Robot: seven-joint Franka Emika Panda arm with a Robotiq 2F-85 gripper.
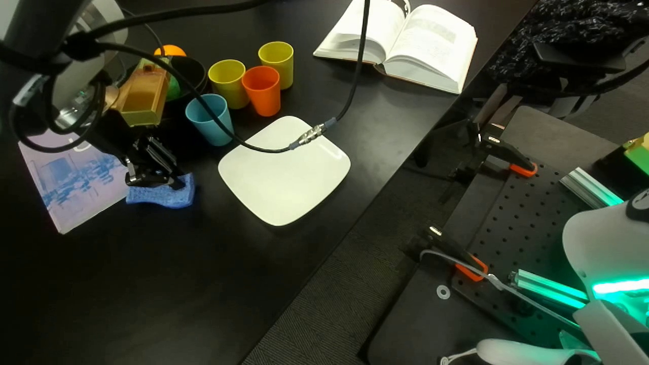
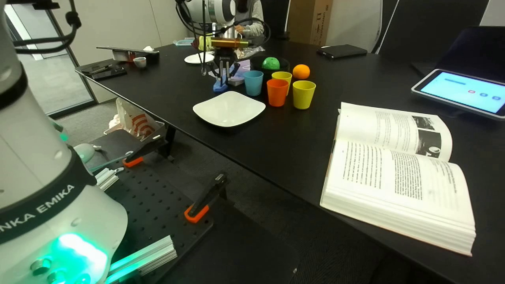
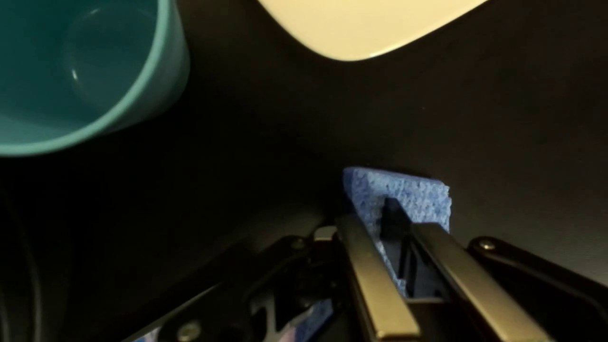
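Note:
A blue sponge [image 1: 163, 195] lies on the dark table in exterior view 1, close to the printed sheet. My gripper [image 1: 155, 180] is low over it, pointing down, and covers part of the sponge. In the wrist view the sponge's textured end [image 3: 424, 196] sticks out past the fingertips, and more blue shows in the gap between my fingers. The fingers stand part open; contact with the sponge cannot be told. Exterior view 2 shows the gripper small and far off, with the sponge [image 2: 220, 86] at its tips.
A white square plate [image 1: 283, 182] and a blue cup [image 1: 210, 121] stand nearby. Beyond are an orange cup [image 1: 262, 91], two yellow cups and a black bowl [image 1: 193, 72]. A cable [image 1: 267, 149] hangs across the plate in this view. The table's near-left area is clear.

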